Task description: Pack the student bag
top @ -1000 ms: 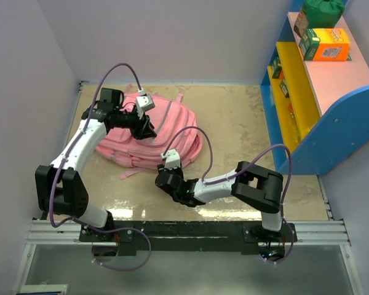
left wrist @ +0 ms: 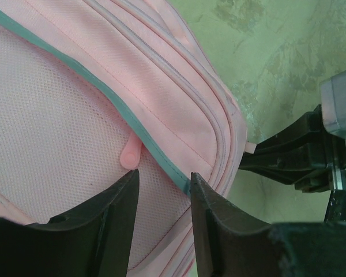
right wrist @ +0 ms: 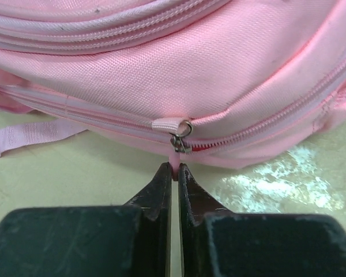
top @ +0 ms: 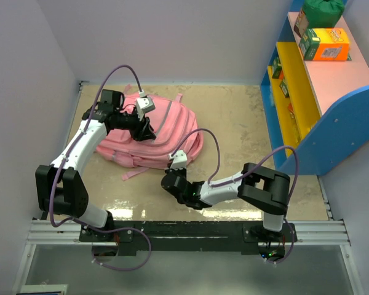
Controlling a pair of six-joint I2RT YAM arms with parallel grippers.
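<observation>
The pink bag (top: 187, 123) lies on the table, its front face with zips towards me. In the right wrist view, a short pink zipper pull (right wrist: 174, 158) hangs from a metal slider, and my right gripper is shut on it at the bag's lower edge. A little red shows at the zip beside the slider. My left gripper is over the bag's face, its fingers parted. A grey-green strip (left wrist: 124, 109) runs down to its right fingertip; whether they touch I cannot tell. Another pink pull (left wrist: 131, 153) lies on the cloth just beyond the fingers.
A blue shelf unit (top: 338, 129) stands on the right. On its pink top sit an orange box (top: 329, 46) and a green packet (top: 323, 12); several small items are on its yellow shelves. Between bag and shelf the table (top: 237, 129) is clear.
My right gripper and forearm have moved a little to the right along the bag's near edge. The left arm and the bag look almost unchanged.
</observation>
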